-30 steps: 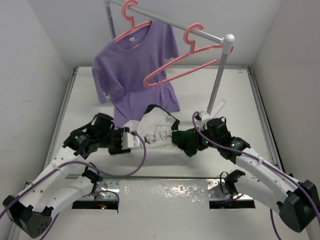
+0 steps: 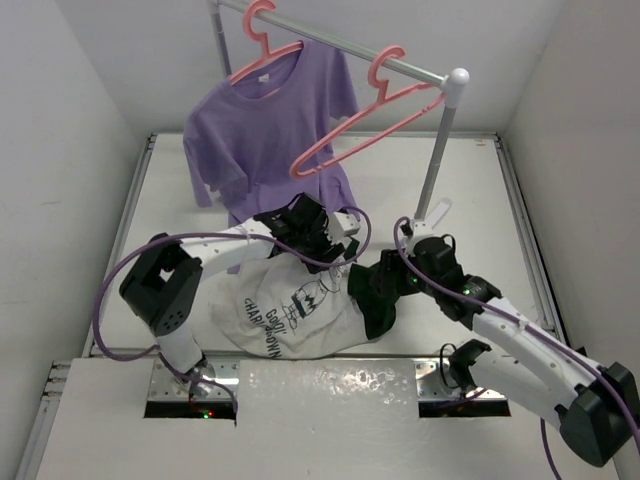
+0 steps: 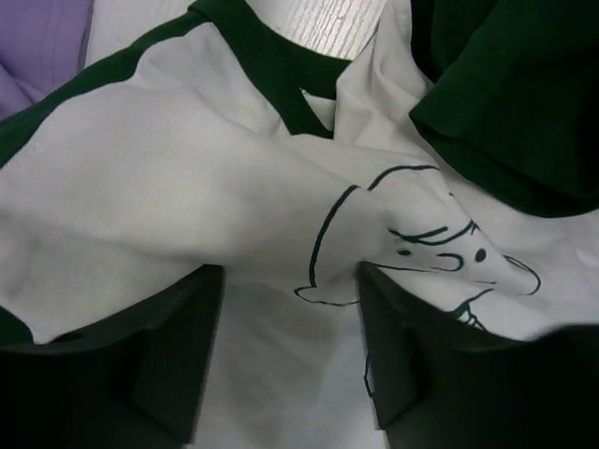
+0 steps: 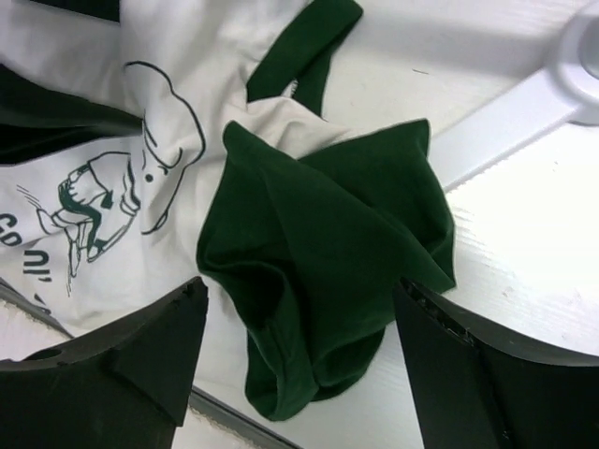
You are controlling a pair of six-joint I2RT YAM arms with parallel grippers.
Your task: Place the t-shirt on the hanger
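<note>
The white t-shirt (image 2: 262, 308) with green sleeves, green collar and a cartoon print lies loosely on the table. Above its upper part, near the collar, is my left gripper (image 2: 338, 262); in the left wrist view its fingers (image 3: 173, 346) are apart, with white cloth (image 3: 187, 178) beyond them. Over at the shirt's right side, my right gripper stands open around the bunched green sleeve (image 4: 342, 234), which shows free between the spread fingers. An empty pink hanger (image 2: 381, 88) hangs from the rail. My left arm partly hides the collar in the top view.
A purple t-shirt (image 2: 262, 130) hangs on another pink hanger (image 2: 262, 50) at the rack's left, its hem reaching near the white shirt. The rack's upright post (image 2: 436, 165) rises behind my right gripper. Bare table lies to the right.
My left gripper has swung right across the shirt towards the collar. The shirt's lower part, earlier bunched up, now lies spread towards the front. The empty hanger sways; the right arm has barely moved.
</note>
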